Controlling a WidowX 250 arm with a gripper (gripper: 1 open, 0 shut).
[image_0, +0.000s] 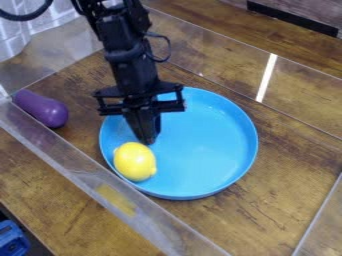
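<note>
A yellow lemon-shaped object (134, 162) lies in the near left part of a round blue plate (201, 150). Above the plate's left side hangs my black gripper (144, 134), a little above and behind the yellow object. Its fingertips look close together, with nothing visible between them, though they are dark and hard to make out.
A purple eggplant (40, 109) lies on the wooden table (267, 210) left of the plate. Clear barriers run along the left and right. The table right of and behind the plate is clear.
</note>
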